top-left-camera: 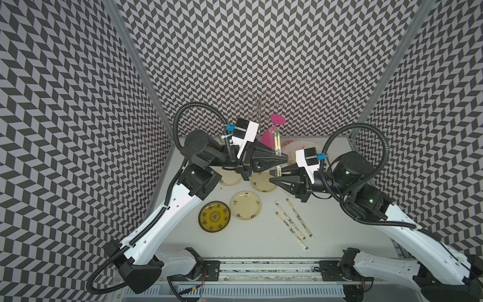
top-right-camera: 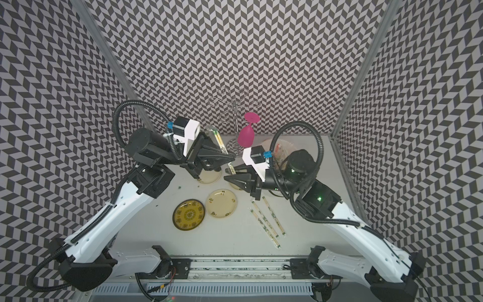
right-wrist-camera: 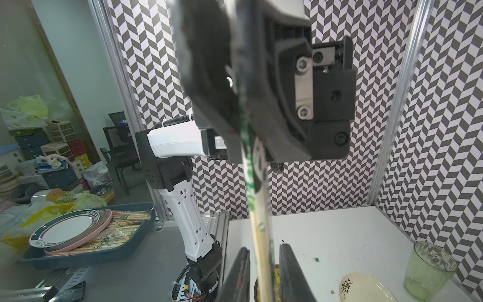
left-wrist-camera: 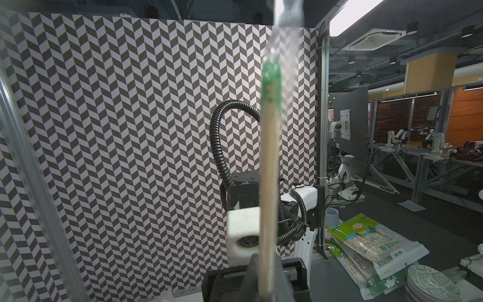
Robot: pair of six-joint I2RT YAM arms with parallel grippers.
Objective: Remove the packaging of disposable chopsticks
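My left gripper is shut on an upright pack of disposable chopsticks in a clear wrapper with green print. In the left wrist view the chopstick's green-marked end rises, with loose clear plastic beyond it. My right gripper is part open just below the left one, its fingers either side of the lower end of the pack; whether they touch it I cannot tell. Several more wrapped chopstick packs lie on the table at front right.
Cream plates and an amber plate lie at centre and front left. A pink object hangs on a metal rack at the back. A glass stands on the table. The front middle has free room.
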